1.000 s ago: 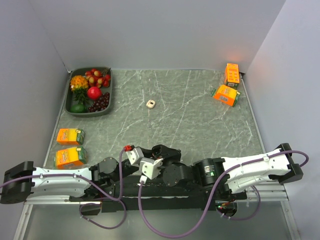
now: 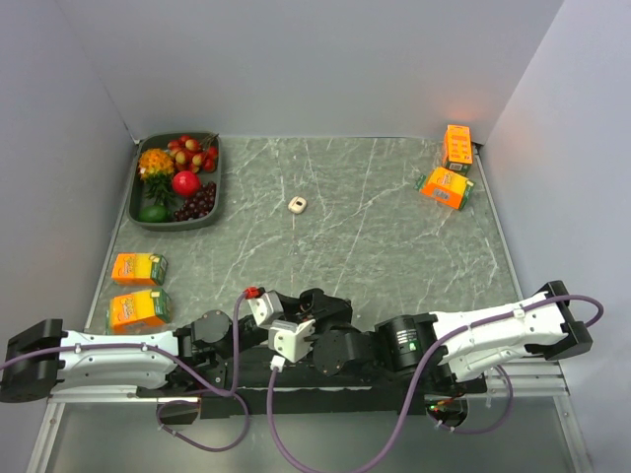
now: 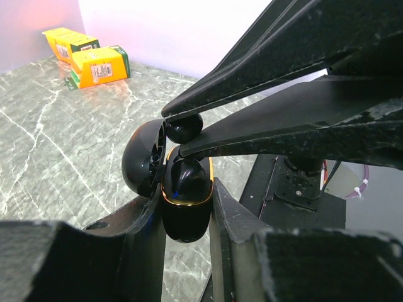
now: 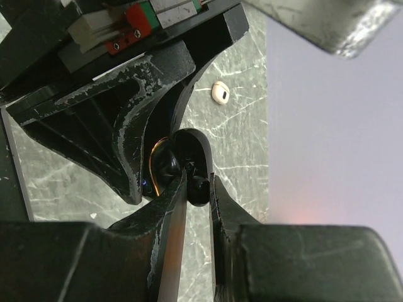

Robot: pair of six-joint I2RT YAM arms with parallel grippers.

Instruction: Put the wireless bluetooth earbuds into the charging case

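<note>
Both grippers meet low in the middle of the top view. In the left wrist view, my left gripper is shut on the glossy black charging case (image 3: 187,214), whose lid (image 3: 141,157) stands open. My right gripper is shut on a small black earbud, held at the case's opening; the earbud (image 4: 198,190) also shows between its fingertips in the right wrist view. Whether it sits inside a slot is hard to tell.
A small white object (image 2: 297,205) lies on the marble table (image 2: 355,236). A fruit basket (image 2: 135,202) is at back left, with orange boxes (image 2: 138,310) at left and more (image 2: 446,187) at back right.
My right arm has shifted very slightly over the last second; little else visibly differs in the top view.
</note>
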